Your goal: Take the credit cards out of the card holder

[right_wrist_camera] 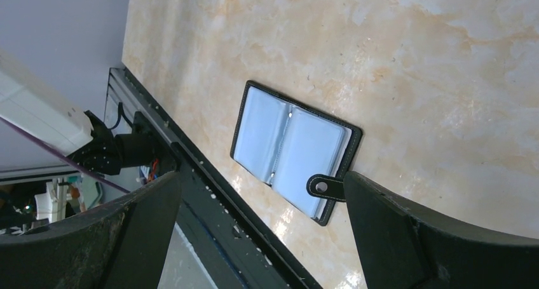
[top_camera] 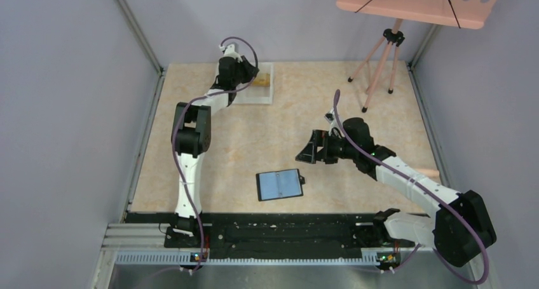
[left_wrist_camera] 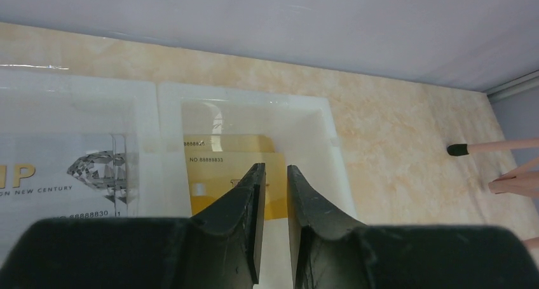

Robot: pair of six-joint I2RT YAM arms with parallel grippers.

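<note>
The card holder [right_wrist_camera: 308, 152] lies spread open on the table, black-edged with pale blue-white sleeves and a snap strap. No coloured card shows in its sleeves. Two overlapping gold cards [left_wrist_camera: 219, 190] rest in the right-hand white tray; silver cards [left_wrist_camera: 57, 174] lie in the tray to its left. Over the gold cards is my left gripper, its fingers a narrow gap apart and empty, so it is open. My right gripper is open wide above the holder's side of the table, nothing between its fingers.
The two white trays [top_camera: 272, 86] stand side by side against the back wall. A pink tripod stand [top_camera: 381, 73] is at the back right. Bare table [top_camera: 254, 140] lies between trays and holder.
</note>
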